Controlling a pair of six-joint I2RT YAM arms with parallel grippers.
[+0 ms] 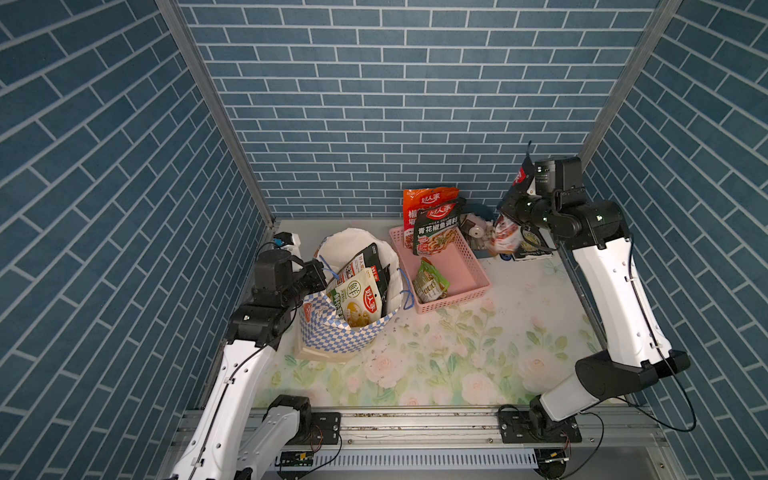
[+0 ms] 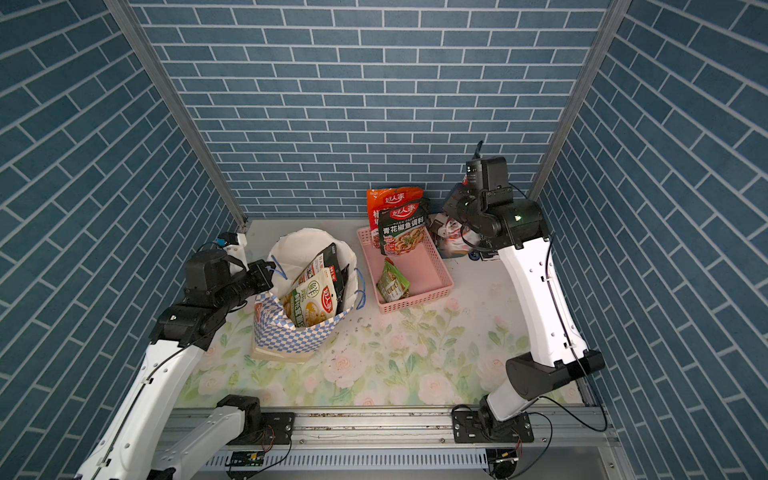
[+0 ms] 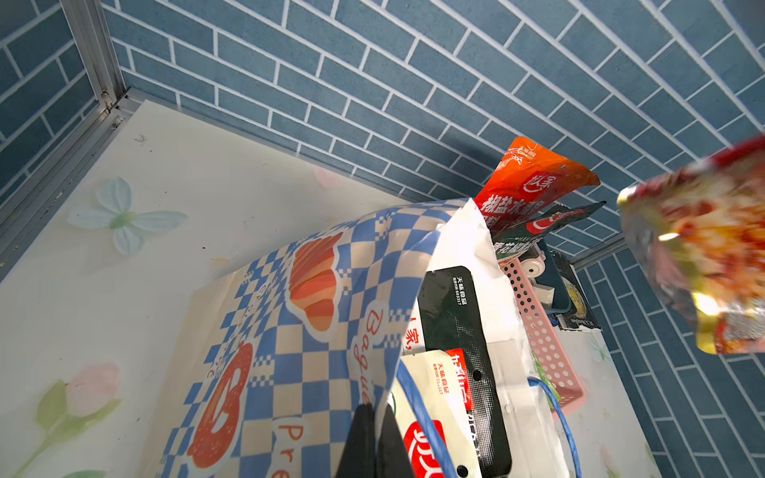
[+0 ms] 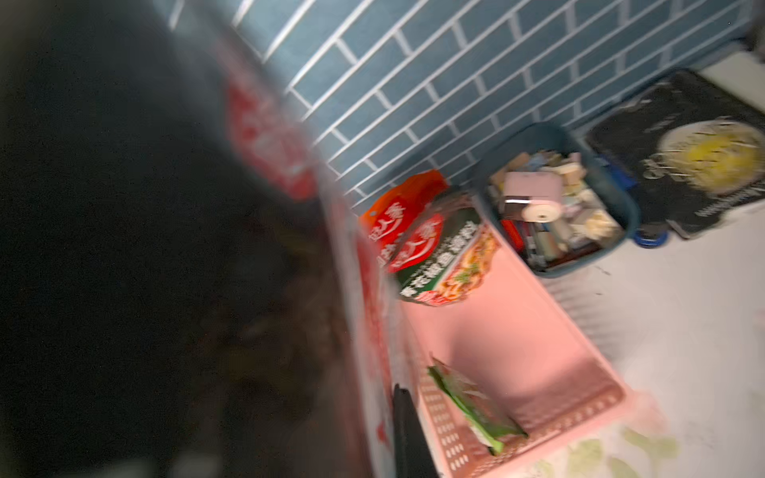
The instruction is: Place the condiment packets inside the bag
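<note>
The blue-checked bag (image 1: 340, 328) stands open-topped at left, a cream packet (image 1: 360, 300) and a dark packet (image 3: 466, 334) inside. At its left rim my left gripper is shut on the bag's edge. Far right, near the back wall, my right gripper (image 1: 516, 209) is shut on a seasoning packet (image 1: 506, 232), which hangs tilted, clear of the bag. Its dark back (image 4: 159, 239) fills the left of the right wrist view, blurred. In the pink basket (image 1: 477, 294) are an orange packet (image 1: 424, 194), a black-green packet (image 1: 438, 232) and a small green packet (image 1: 430, 281).
Right of the basket, a blue-grey bin (image 4: 621, 231) holds small odds and ends. A black flat package (image 4: 669, 151) lies beyond it by the back wall. The floral tabletop (image 1: 480, 352) in front is clear.
</note>
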